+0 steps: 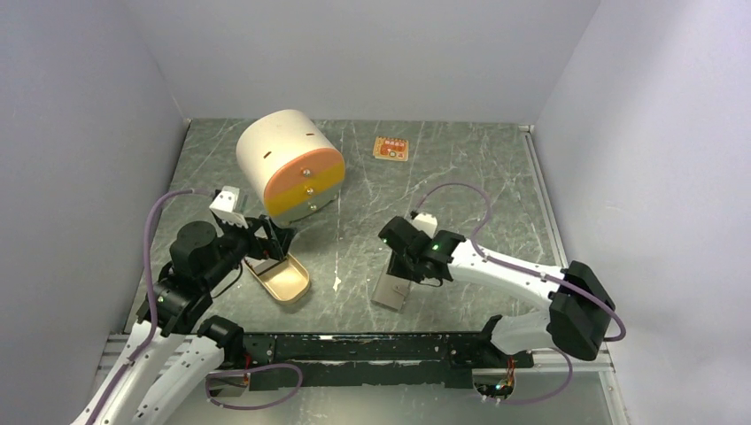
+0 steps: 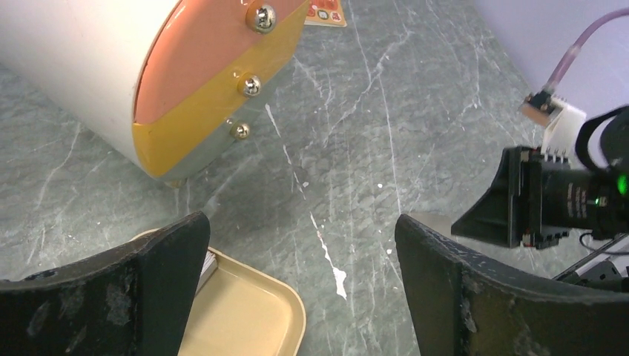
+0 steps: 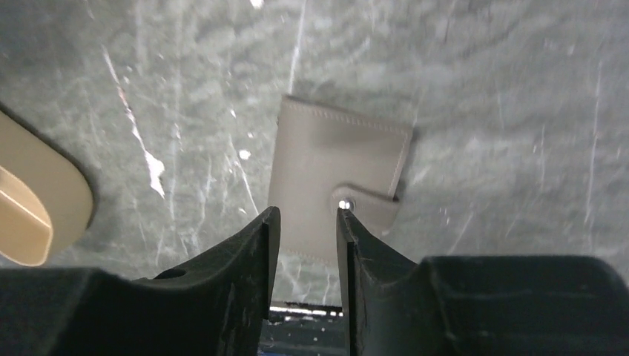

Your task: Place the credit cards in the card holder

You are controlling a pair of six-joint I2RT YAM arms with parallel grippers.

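A grey-brown card holder [image 3: 323,156] with a snap flap lies on the table at front centre, under my right gripper, whose two fingers stand apart, empty, above it. My left gripper is open and empty over a beige tray [image 1: 285,284], which holds something pale and flat, partly hidden by the gripper. A small orange printed stack [image 1: 390,149], perhaps cards, lies at the back of the table.
A cream cylindrical box [image 1: 273,155] with coloured drawers and silver knobs stands at the back left. The middle and right of the table are mostly clear. Walls surround the sides and back.
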